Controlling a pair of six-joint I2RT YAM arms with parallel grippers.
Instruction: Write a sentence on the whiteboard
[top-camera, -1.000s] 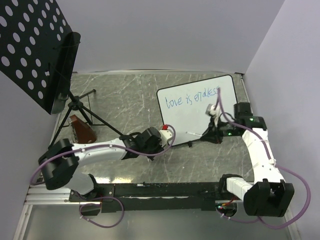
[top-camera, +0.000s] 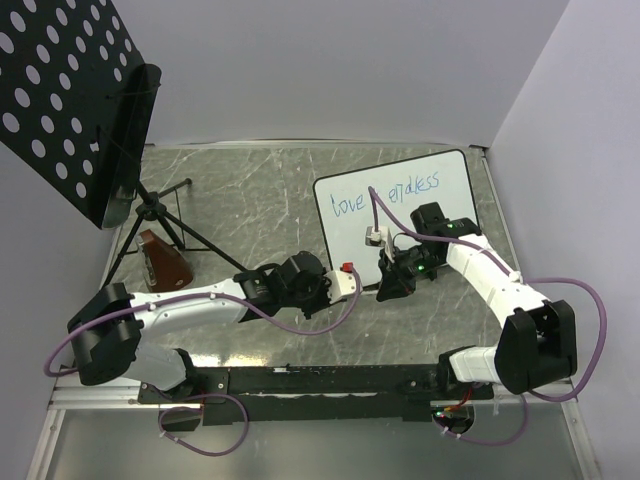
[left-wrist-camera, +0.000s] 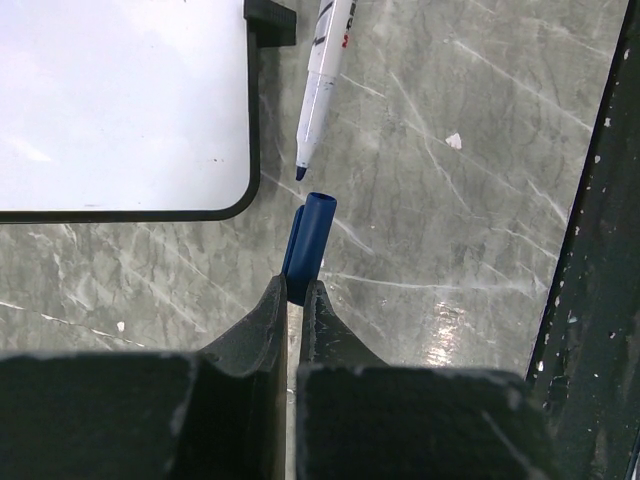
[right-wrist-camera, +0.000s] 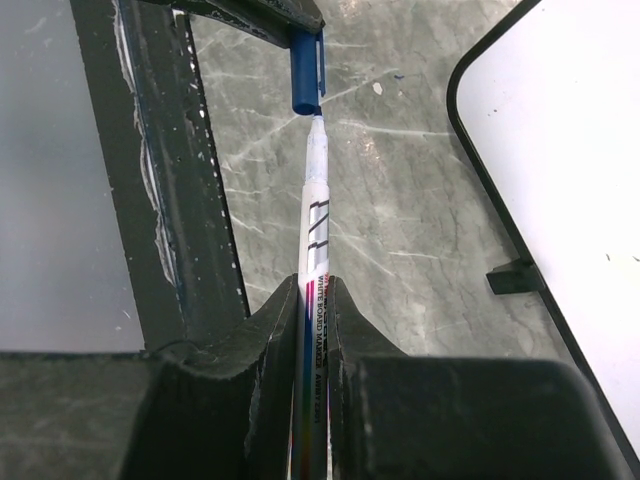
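Note:
Blue handwriting (top-camera: 385, 193) runs across the upper part of the whiteboard (top-camera: 342, 228); "Love" and "endless" show, and my right arm's cable crosses the word between. My left gripper is shut on a dark blue marker cap (left-wrist-camera: 312, 235), its open end facing away from the fingers. The white marker (right-wrist-camera: 316, 215) is held by my right gripper, shut around its barrel. Its blue tip points at the cap (right-wrist-camera: 304, 75). In the left wrist view, a small gap shows between the marker's tip (left-wrist-camera: 300, 172) and the cap.
A black tripod (top-camera: 152, 207) and a brown wedge-shaped object (top-camera: 164, 262) stand on the left. Marbled tabletop (top-camera: 250, 215) lies bare between tripod and board. A perforated black panel (top-camera: 60, 100) overhangs the upper left.
My right gripper has moved left and toward the front edge with the marker, away from the board. My left gripper has shifted slightly right, so the two now face each other closely.

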